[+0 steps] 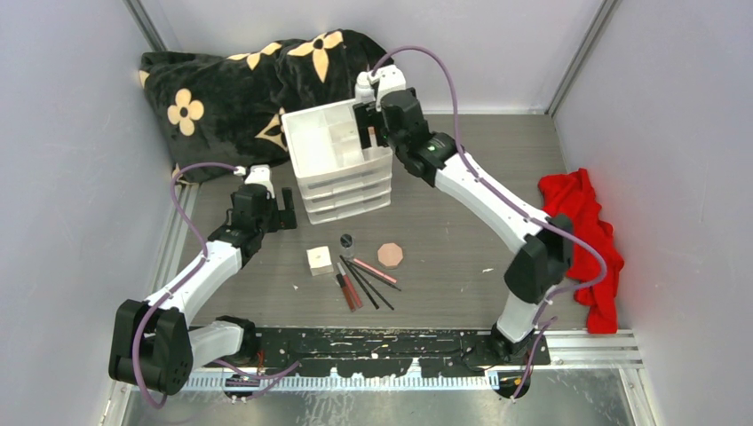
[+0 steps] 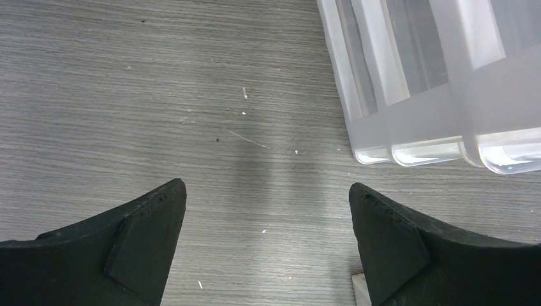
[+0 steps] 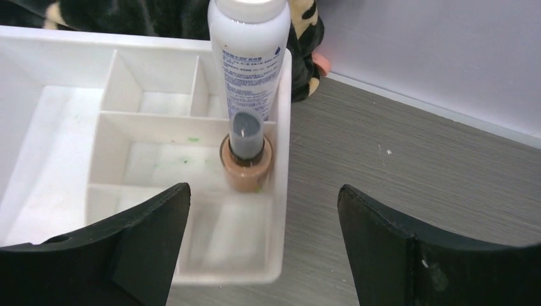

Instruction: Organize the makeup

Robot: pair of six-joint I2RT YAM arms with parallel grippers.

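Note:
In the right wrist view a brown bottle with a clear cap [image 3: 244, 159] stands in a middle compartment of the white organizer [image 3: 281, 210], against its right wall. Behind it a white bottle [image 3: 250, 70] is upright in the back right compartment. My right gripper [image 1: 366, 126] is above the organizer's right side, open, its fingers well clear of the brown bottle. Left of the organizer, low over the floor, my left gripper [image 1: 286, 210] is open and empty. On the floor lie a cream box [image 1: 320, 260], a dark-topped jar [image 1: 347, 245], an octagonal compact [image 1: 390, 256] and several makeup sticks [image 1: 360, 282].
A dark flowered cushion [image 1: 222, 106] leans behind the organizer. At far right a red cloth [image 1: 582, 248] lies by the wall. Bare floor stretches between the compact and the cloth. Several organizer compartments are empty.

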